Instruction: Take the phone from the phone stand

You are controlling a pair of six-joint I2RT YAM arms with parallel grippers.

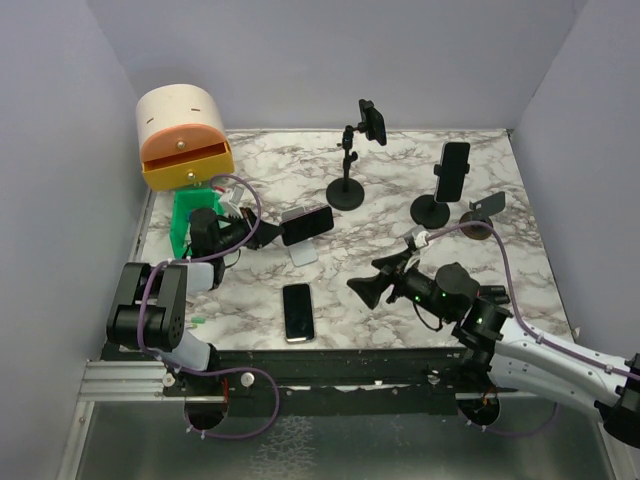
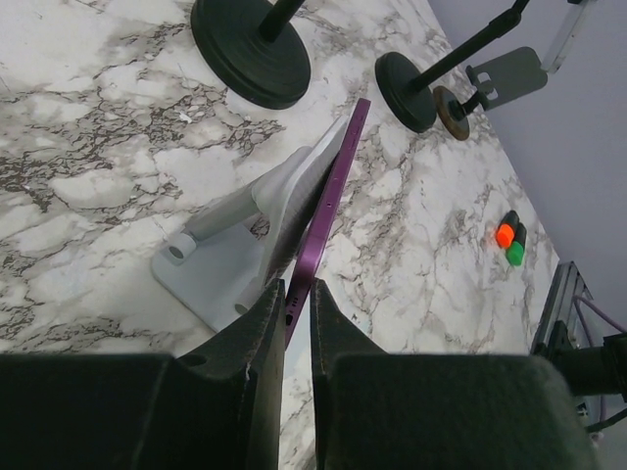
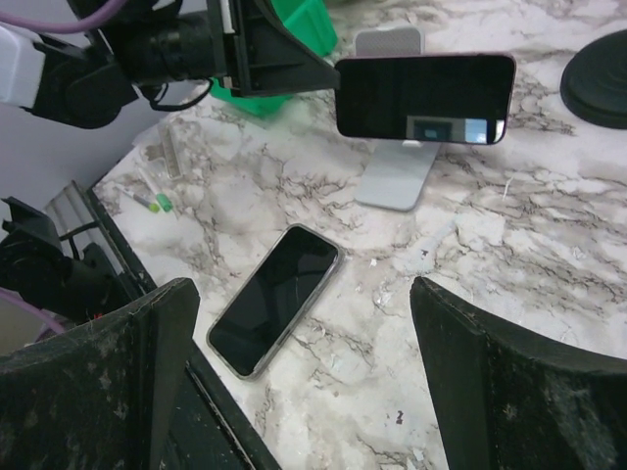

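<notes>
A phone with a purple edge [image 2: 333, 186] [image 1: 307, 225] [image 3: 423, 98] rests slantwise on a silver stand [image 2: 211, 274] [image 1: 304, 254] [image 3: 392, 181]. My left gripper [image 1: 274, 231] is shut on the phone's left end, which in the left wrist view runs between the fingertips. My right gripper [image 1: 383, 280] is open over the marble table, right of the stand, with nothing between its fingers.
Another phone [image 1: 298, 312] lies flat near the front edge. Black stands [image 1: 345, 195] [image 1: 430, 212] and a small holder [image 1: 477, 220] stand at the back and right. A green bin [image 1: 186, 210] and a drawer unit [image 1: 185, 135] are at the left.
</notes>
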